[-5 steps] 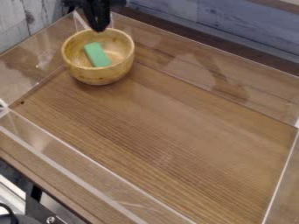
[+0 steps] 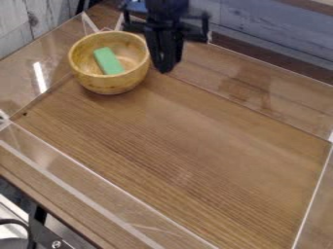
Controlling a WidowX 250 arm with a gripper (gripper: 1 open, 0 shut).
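Note:
A yellow bowl (image 2: 129, 85) with a green block (image 2: 105, 59) inside sits at the upper left of the wooden table. My dark gripper (image 2: 164, 58) is above and just right of the bowl, blurred at the top of the view. Whether it is open or shut is unclear, and I see nothing clearly held.
The middle, right and front of the table (image 2: 208, 165) are bare. Light walls edge the table at the back and sides. A black cable (image 2: 14, 229) lies at the lower left corner.
The gripper has moved right and down, from over the back of the bowl to beside its right side. The bowl and green block look unmoved.

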